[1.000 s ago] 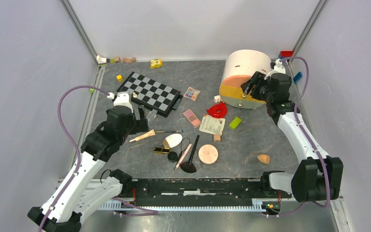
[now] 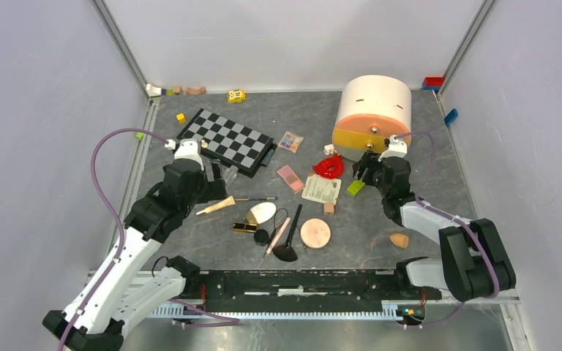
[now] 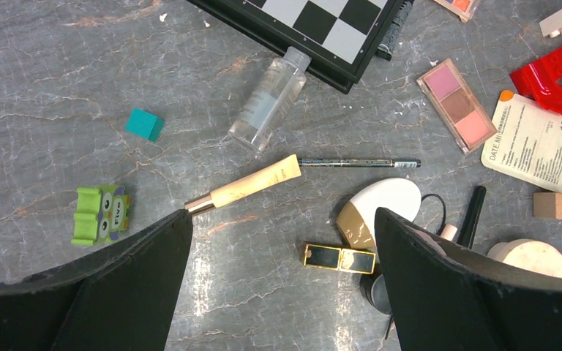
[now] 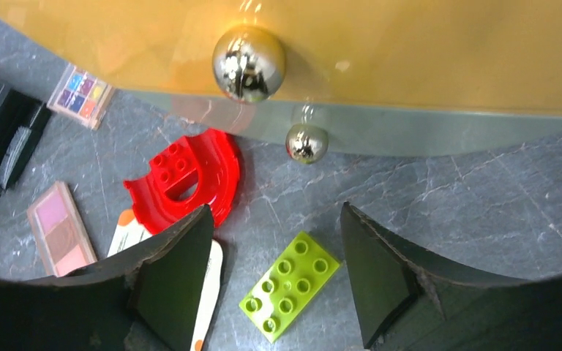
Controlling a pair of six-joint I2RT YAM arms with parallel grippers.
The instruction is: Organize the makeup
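A makeup box [image 2: 369, 106] with yellow front stands back right; my right gripper is before its lower drawer knob [image 4: 306, 142], fingers apart, nothing between them. My left gripper is open above loose makeup: a cream tube [image 3: 256, 180], pencil [image 3: 358, 163], blush palette [image 3: 457, 106], gold-cased item [image 3: 322, 255], black brush [image 2: 290, 238], round compact [image 2: 315, 232] and eyeshadow palette [image 4: 80, 96].
A chessboard [image 2: 227, 139] lies back left, a clear bottle [image 3: 267, 102] beside it. A red toy piece [image 4: 212, 168], green brick [image 4: 289, 285] and small blocks lie around. The right front floor is fairly clear.
My right gripper has come down and toward the front-left, from high at the box's right side to low before its drawers. The left arm is practically still.
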